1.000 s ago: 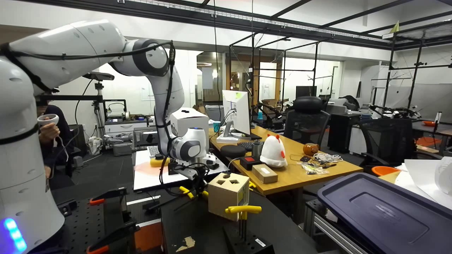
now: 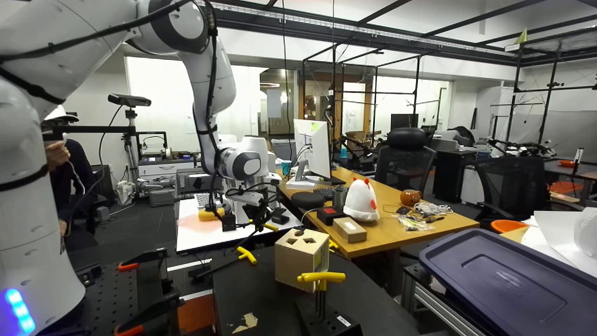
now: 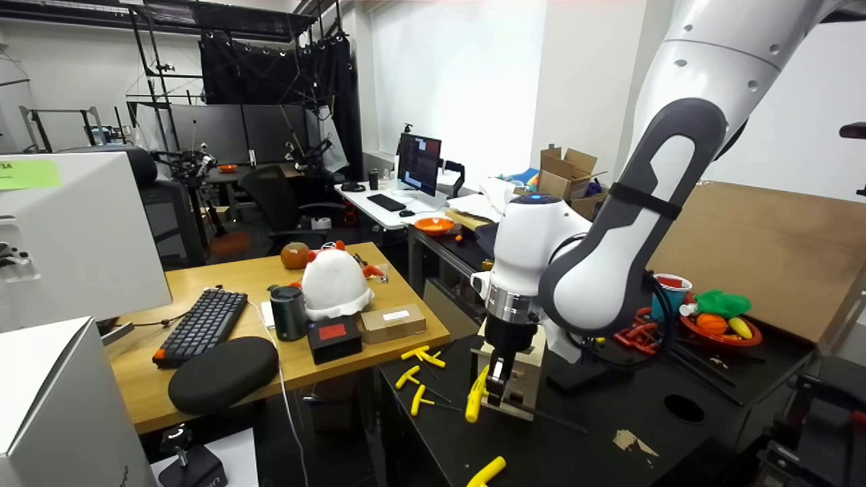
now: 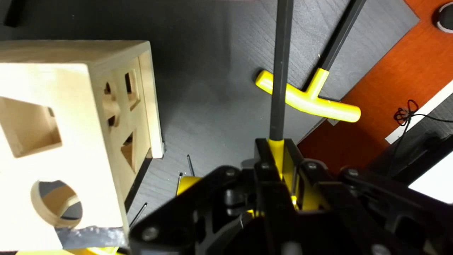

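Note:
My gripper is shut on the yellow stem of a hex key [image 4: 278, 72]; its black shaft extends past the fingertips. Exterior view 1 shows the gripper [image 2: 260, 220] above the black table, left of the wooden box, with the held key's yellow handle [image 2: 271, 226] beside it. Seen from exterior view 2, the gripper [image 3: 496, 393] is in front of the box [image 3: 526, 385]. Another yellow T-handled key [image 4: 322, 107] lies on the table under the held one. The wooden shape-sorter box [image 4: 99, 127] fills the left of the wrist view.
Near the table's front, a black holder [image 2: 330, 319] carries keys with a yellow handle [image 2: 322, 277] on top. More yellow-handled keys [image 3: 422, 399] lie near the table edge. A wooden desk [image 2: 386, 235] adjoins behind. Bare table surrounds the torn brown patch [image 2: 246, 322].
My arm has risen and shifted slightly left, carrying the yellow-handled key up off the table. The T-handled key beneath is now in clearer view. The box has not moved.

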